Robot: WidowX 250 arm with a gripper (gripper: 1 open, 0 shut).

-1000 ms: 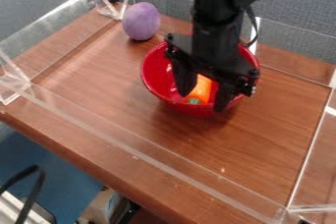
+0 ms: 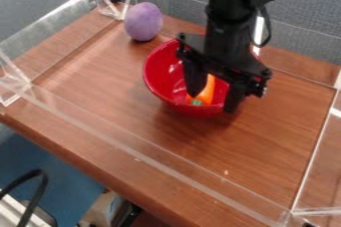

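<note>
A red bowl (image 2: 163,77) sits on the wooden table with an orange object (image 2: 205,91) and a bit of green inside. The black gripper (image 2: 213,86) hangs over the bowl, its two fingers apart on either side of the orange object, low at the bowl's inside. Whether anything is held between the fingertips is hard to tell. A purple egg-shaped object (image 2: 143,21) rests at the back left.
Clear plastic walls border the wooden table (image 2: 147,156) at the back, left and front. The front and left parts of the table are otherwise clear. Cables and objects lie below at the lower left.
The gripper has shifted slightly to the right over the bowl since a second ago. The bowl and purple object look unmoved.
</note>
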